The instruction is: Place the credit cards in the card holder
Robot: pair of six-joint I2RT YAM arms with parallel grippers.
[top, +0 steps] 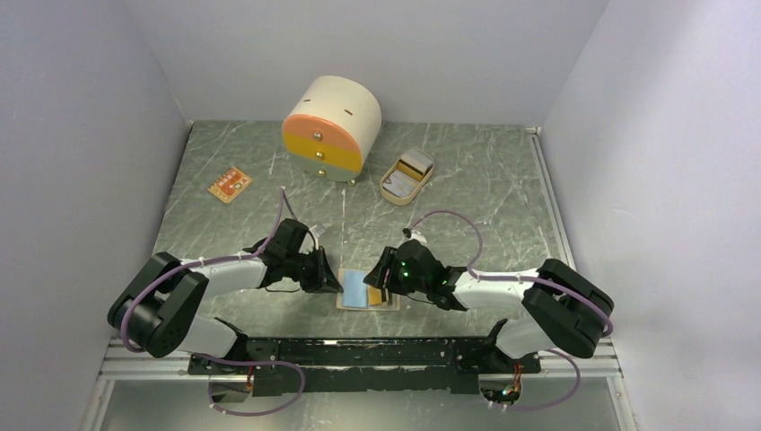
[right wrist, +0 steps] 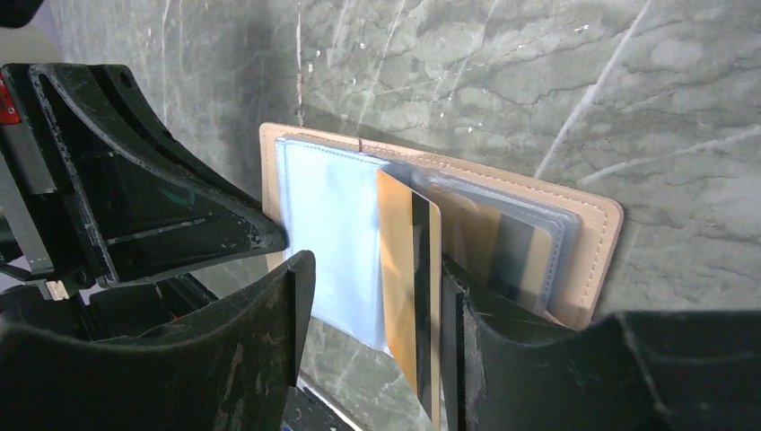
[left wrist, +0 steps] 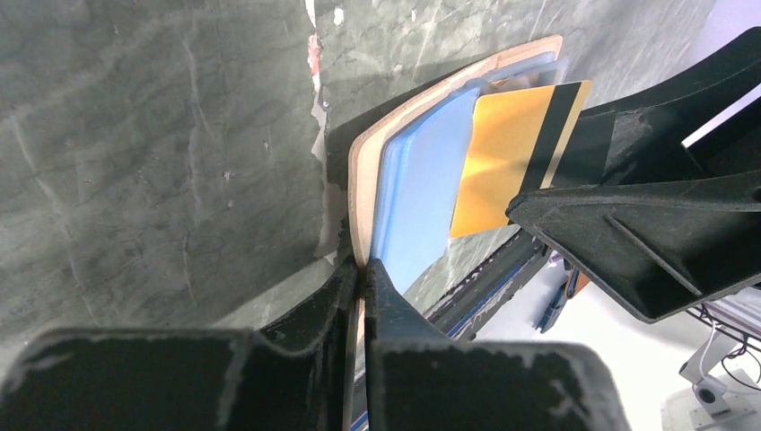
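Observation:
The card holder (right wrist: 601, 220) lies spread on the table, with a tan cover, a pale blue sleeve and clear sleeves. My left gripper is shut on its left edge. The yellow credit card (right wrist: 397, 260), with a black stripe, stands tilted up from the middle of the holder, partly out of the sleeves. My right gripper is open around it: the card is close by the right finger (right wrist: 459, 314), and a clear gap separates it from the left finger (right wrist: 292, 310). How deep its lower edge sits is hidden.
A tan-and-grey striped pattern shows through the clear sleeve on the right. Further back stand a small box (top: 386, 195) holding cards and a rounded drawer cabinet (top: 354, 108). An orange card (top: 230, 184) lies far left. The table's right side is free.

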